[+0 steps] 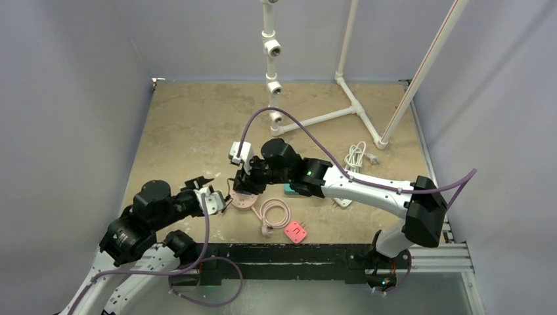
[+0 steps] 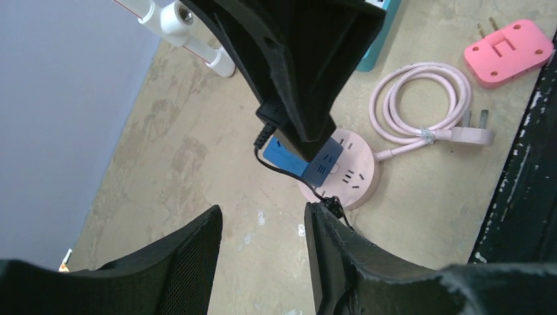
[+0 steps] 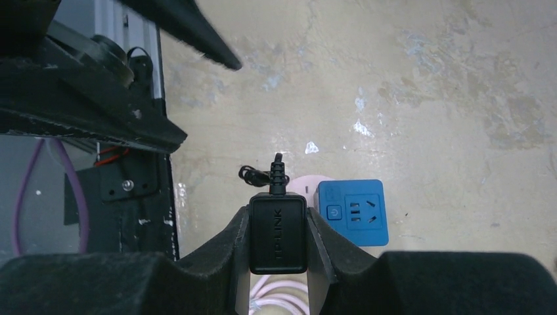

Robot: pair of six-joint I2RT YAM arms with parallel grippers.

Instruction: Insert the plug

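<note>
My right gripper is shut on a black TP-LINK adapter plug (image 3: 278, 243) with a thin cable, held above a blue cube socket (image 3: 351, 220). The cube sits on a round pink power strip (image 2: 353, 187), partly hidden by the right gripper in the top view. My left gripper stands open to the left of them, with nothing between its fingertips; the black cable (image 2: 295, 175) hangs across the view beyond it.
A coiled pink cord (image 1: 276, 209) and a pink adapter (image 1: 295, 231) lie to the right, with a teal strip (image 2: 381, 39) behind. White pipe frames stand at the back. The tabletop's left part is clear.
</note>
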